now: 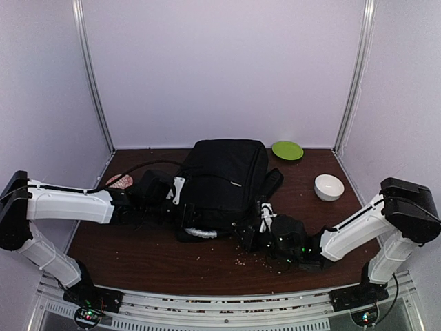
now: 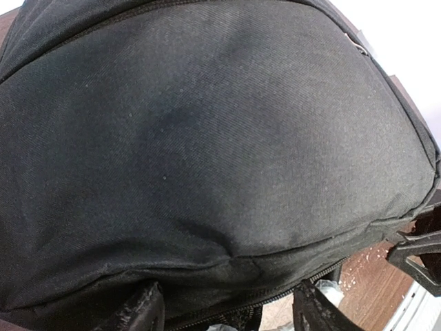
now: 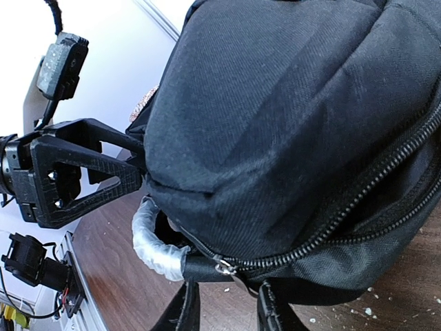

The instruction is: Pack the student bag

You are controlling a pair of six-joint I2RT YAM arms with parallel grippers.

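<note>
A black backpack (image 1: 224,172) lies on the table, its front pocket bulging and a wrapped white handle (image 1: 201,233) at its near edge. My left gripper is at the bag's near left side, its fingers part open and spread at the bag's lower edge; whether fabric sits between them is hard to tell. By the near right corner, my right gripper stands part open under the zipper (image 3: 331,221). A metal zipper pull (image 3: 226,267) hangs close above its fingers, its tab reaching down near the right-hand one, with no clear grip on it.
At the back right lie a green plate (image 1: 287,149) and a white bowl (image 1: 329,187). A pinkish patterned item (image 1: 121,181) sits at the left, partly behind my left arm. Crumbs (image 1: 241,262) are scattered over the otherwise clear front of the table.
</note>
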